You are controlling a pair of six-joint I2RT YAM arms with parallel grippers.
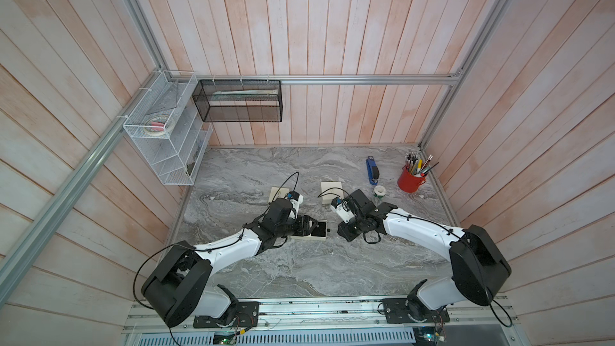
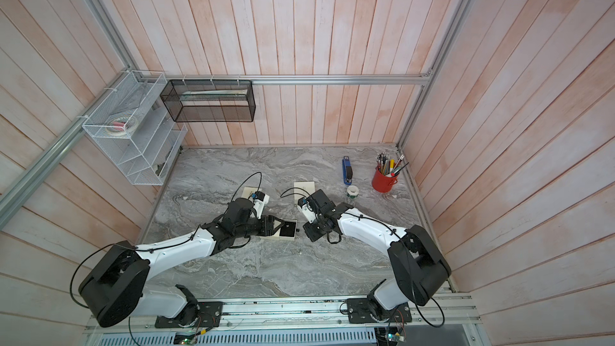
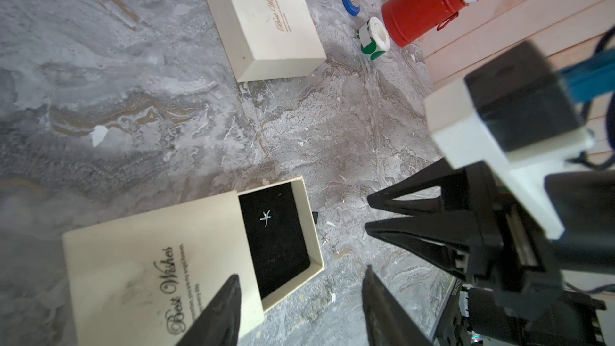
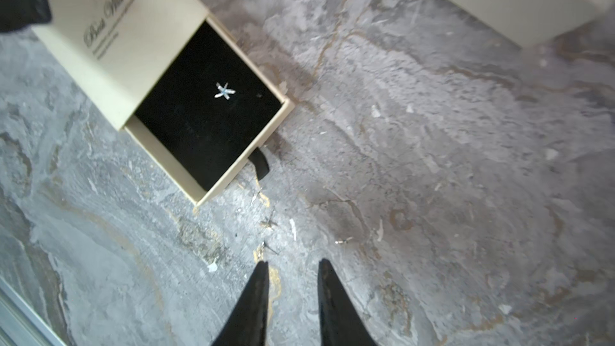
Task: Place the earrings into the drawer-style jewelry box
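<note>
The cream jewelry box (image 3: 134,262) lies on the table with its drawer (image 4: 163,157) slid partly out. Inside, a small starfish-shaped earring (image 4: 224,91) rests on the black lining. Some tiny thin bits (image 4: 344,241) lie or are marked on the table beyond the drawer's black pull tab (image 4: 259,163); whether one is an earring is unclear. Above the box, my left gripper is open, with its fingers apart and empty. Right of the drawer, my right gripper is over bare table, open and holding nothing.
A second cream box (image 3: 275,19) sits behind, with another pale box (image 1: 278,194) behind the left arm. At back right are a blue stapler (image 1: 372,170), a small white-green roll (image 3: 373,37) and a red pot (image 1: 411,180). The front table is clear.
</note>
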